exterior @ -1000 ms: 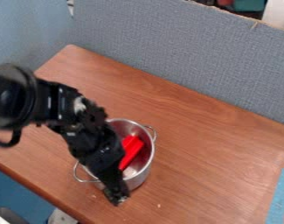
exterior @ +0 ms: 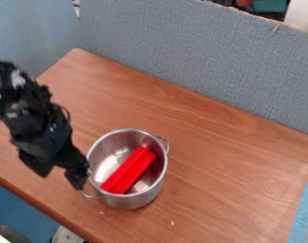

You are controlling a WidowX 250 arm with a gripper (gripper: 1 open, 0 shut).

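A black robot arm reaches in from the left, and its gripper [exterior: 62, 166] hangs low just left of a steel pot [exterior: 150, 190], open as far as its dark fingers show. Inside the pot a red elongated object [exterior: 128, 171] lies at a slant. The pot has wire handles at its sides, one at the lower left near the gripper.
The wooden table [exterior: 220, 171] is clear to the right and behind the pot. Grey padded walls [exterior: 194, 47] bound it at the back and left. A light blue strip [exterior: 301, 214] lies at the right edge.
The arm and gripper have moved left, from over the pot's front to beside it, uncovering more of the pot and the red object.
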